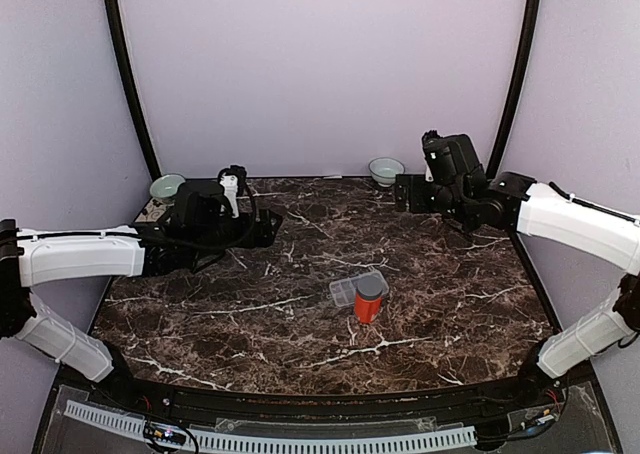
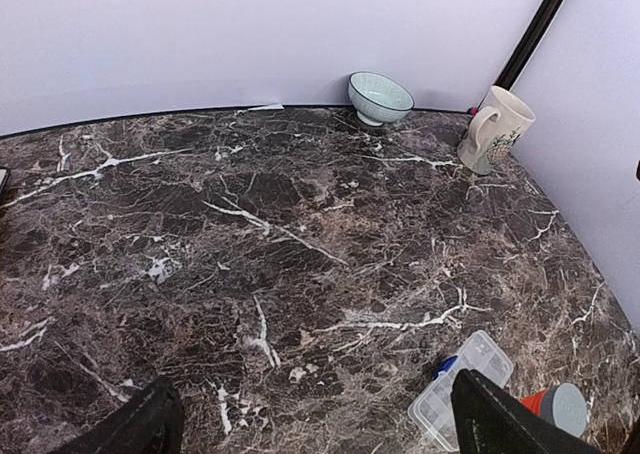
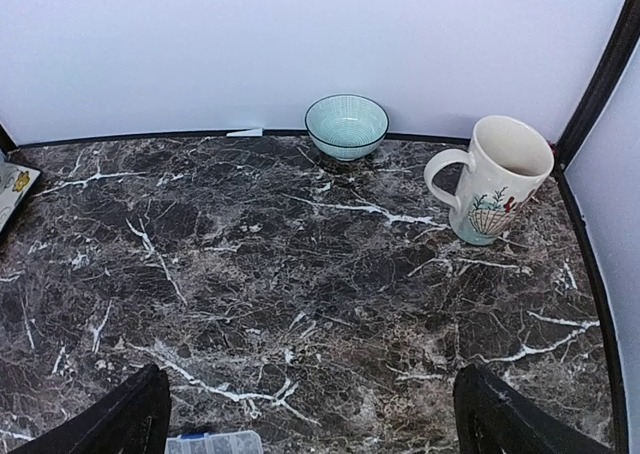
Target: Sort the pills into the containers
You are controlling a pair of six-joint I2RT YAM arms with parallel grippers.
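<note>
On the marble-patterned table stands an orange-red pill bottle point(image 1: 367, 308) with a grey lid. Right beside it lies a clear plastic pill box point(image 1: 342, 293); in the left wrist view the box point(image 2: 462, 392) shows a blue bit at its edge. Single pills cannot be made out. My left gripper point(image 1: 268, 228) hovers left of and behind the box, open and empty. Off to the box's right and farther back, my right gripper point(image 1: 408, 193) is likewise open with nothing between its fingers. Only an edge of the box point(image 3: 222, 443) enters the right wrist view.
At the back wall sits a pale bowl point(image 1: 387, 171), and another bowl point(image 1: 166, 187) stands at the back left. A white mug point(image 3: 497, 179) occupies the back right, mostly hidden by the right arm from above. The table's middle and front are largely bare.
</note>
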